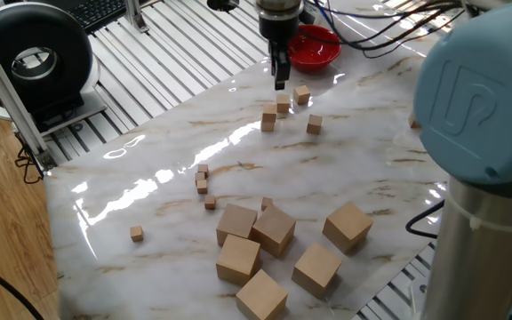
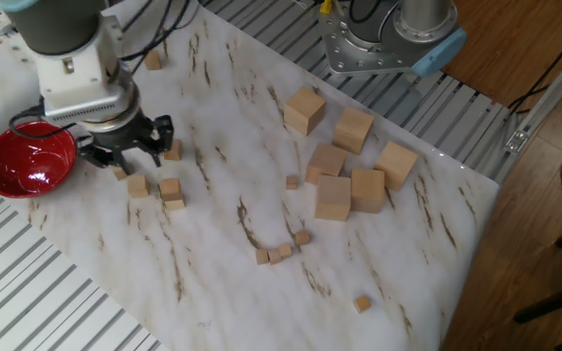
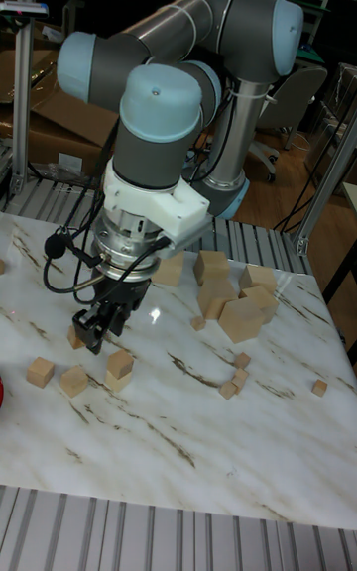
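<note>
My gripper [image 2: 140,166] is open, its black fingers spread over the group of medium wooden cubes near the red bowl [image 2: 29,161]. In exterior view 1 it hangs above the table, beyond a stack of two cubes [image 1: 268,117]. The same upright stack [image 2: 171,191] stands clear of the fingers in exterior view 2. Around it sit single cubes: one in the middle [image 1: 283,104], one farther back [image 1: 302,94] and one to the right [image 1: 314,124]. I see nothing held. One finger partly covers a cube [image 2: 120,173] in exterior view 2.
Several large wooden blocks [image 1: 274,231] are clustered at the table's other end. Small cubes [image 2: 273,255] lie in a short row, and a lone one [image 2: 363,303] sits apart. Bare marble tabletop [image 2: 218,195] separates the groups. Cables [image 1: 389,27] hang beside the arm.
</note>
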